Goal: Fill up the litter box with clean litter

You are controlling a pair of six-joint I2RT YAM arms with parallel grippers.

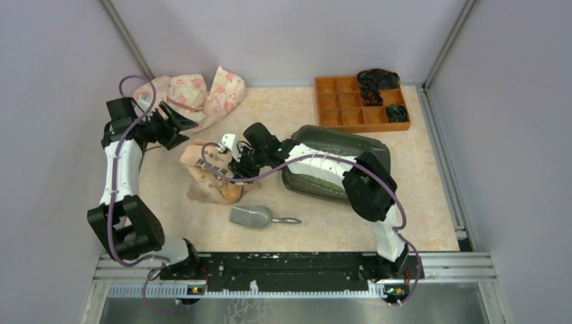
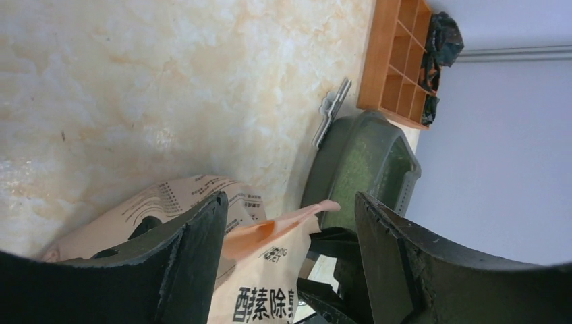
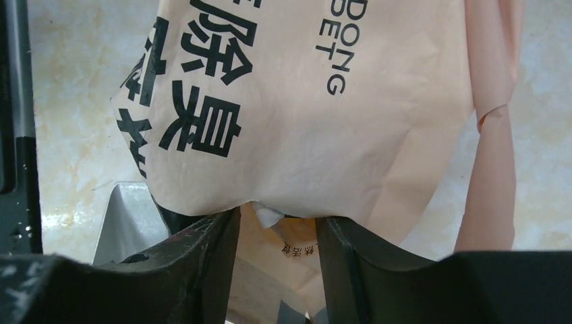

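Note:
A printed paper litter bag [image 1: 206, 169] stands at the left of the table, its pink top partly open. My right gripper is at the bag's right side, fingers parted, with paper behind and above them. My left gripper hangs open left of and above the bag, the bag's edge showing beyond its fingers. The dark green litter box [image 1: 337, 145] lies to the right, partly under the right arm. A metal scoop [image 1: 253, 217] lies in front of the bag.
An orange compartment tray [image 1: 334, 101] holding dark bundles is at the back right. Pink patterned cushions [image 1: 222, 91] lie at the back left. Table space is clear along the front right and between cushions and tray.

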